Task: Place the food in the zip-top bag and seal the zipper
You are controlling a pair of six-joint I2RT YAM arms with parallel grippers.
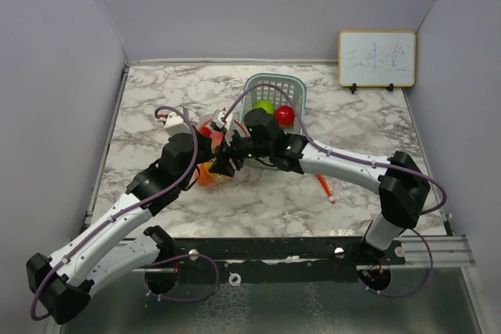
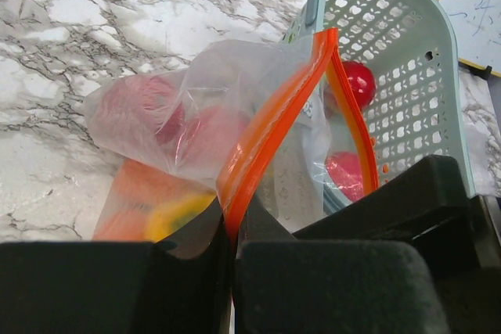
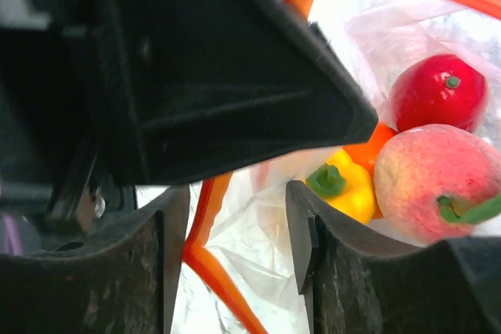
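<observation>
The clear zip bag (image 2: 196, 99) holds a red tomato (image 3: 438, 91), a peach (image 3: 427, 181), a yellow pepper (image 3: 352, 193) and something orange. In the left wrist view my left gripper is shut on the orange zipper edge (image 2: 278, 111). My right gripper is part open at the bag's mouth in its wrist view, an orange zipper strip near its left finger; whether that strip lies between the fingers is unclear. The two grippers are close together over the bag.
A mint basket (image 1: 274, 84) with a green fruit (image 1: 263, 105) and red fruit (image 1: 284, 115) stands behind. A whiteboard (image 1: 376, 59) is at back right. An orange strip (image 1: 326, 188) lies right on the marble table.
</observation>
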